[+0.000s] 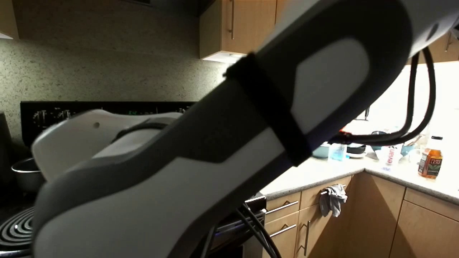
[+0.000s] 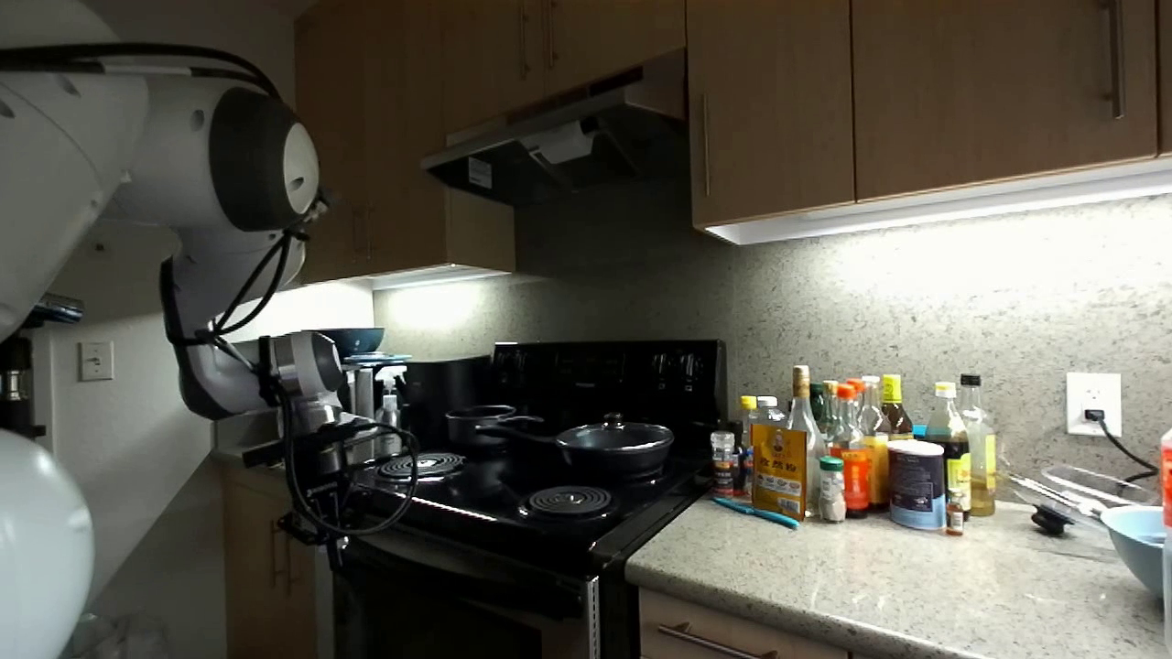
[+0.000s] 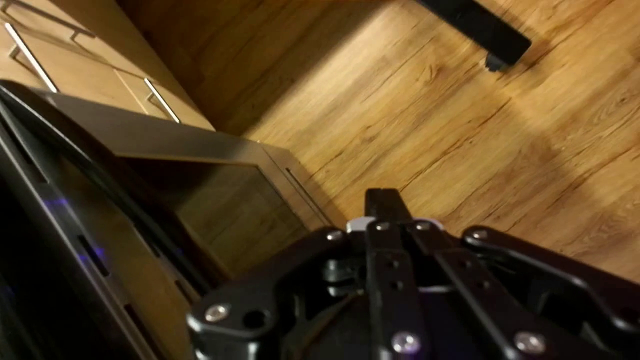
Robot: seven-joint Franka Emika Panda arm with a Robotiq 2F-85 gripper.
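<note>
My gripper points down towards the wood floor in the wrist view, its fingers pressed together with nothing showing between them. In exterior view 2 the gripper [image 2: 335,549] hangs in front of the black stove [image 2: 483,527], below the level of its cooktop. The arm [image 1: 223,142] fills much of exterior view 1 and hides the gripper there. To the left in the wrist view lie the oven's dark front [image 3: 90,240] and an oven handle bar [image 3: 114,174]. A lidded pan [image 2: 615,448] and a pot [image 2: 480,423] stand on the cooktop.
Several bottles [image 2: 868,428] crowd the counter [image 2: 703,549] right of the stove. A grey cloth [image 1: 332,200] hangs from a drawer handle. A black leg-like bar [image 3: 480,30] lies over the floor [image 3: 420,120], which is otherwise bare.
</note>
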